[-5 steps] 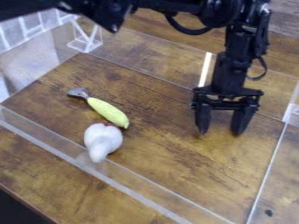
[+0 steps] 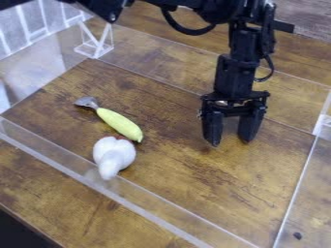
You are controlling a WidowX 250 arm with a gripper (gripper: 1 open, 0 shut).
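My black gripper hangs low over the wooden surface at the right of centre, its fingers apart. Nothing shows between them. To its left lie a pale yellow-green elongated object, with a small metal piece at its upper end, and a white bulbous object with a narrower tip toward the front.
Clear plastic walls border the wooden surface at left, front and right. A white bracket stands at the upper left. The surface around and in front of my gripper is clear.
My gripper has moved left from its place a second ago. The objects on the surface have not visibly moved.
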